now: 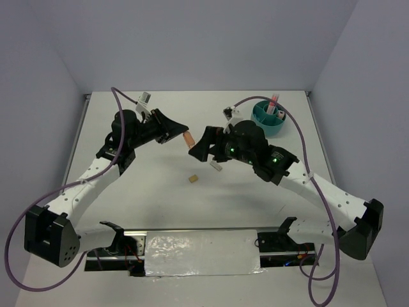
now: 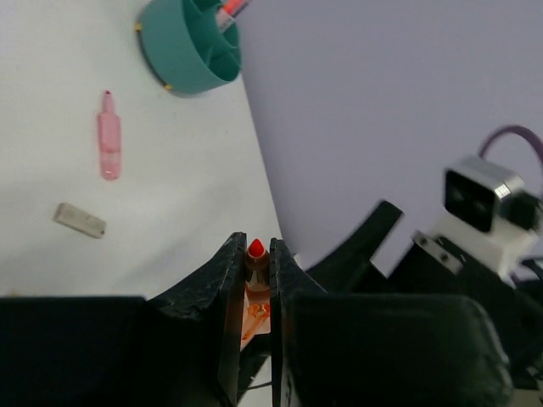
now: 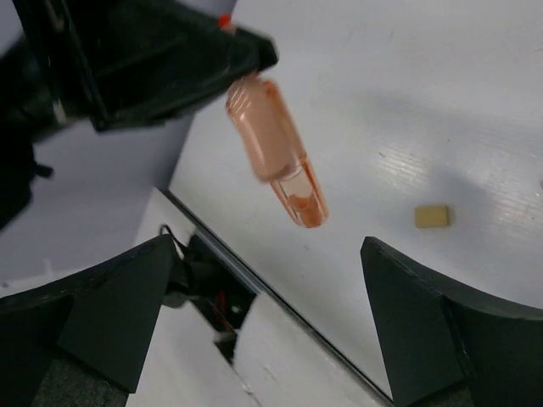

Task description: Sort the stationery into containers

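An orange marker hangs from my left gripper [image 1: 185, 131], which is shut on its tip end; in the left wrist view the marker's red tip [image 2: 256, 248] pokes up between the fingers. Facing it, my right gripper [image 1: 203, 152] stands open, and in the right wrist view the marker's free end shows beyond the gap, apart from both fingers [image 3: 424, 326]. At the back right sits the teal divided container [image 1: 268, 128] holding pink-red items. A pink marker [image 2: 109, 140] lies on the table in the left wrist view, near the container [image 2: 170, 55].
A grey-white block [image 1: 216, 165] and a tan block [image 1: 193, 179] lie on the table near the right gripper. The table's front and left areas are clear. Grey walls stand at the back and sides.
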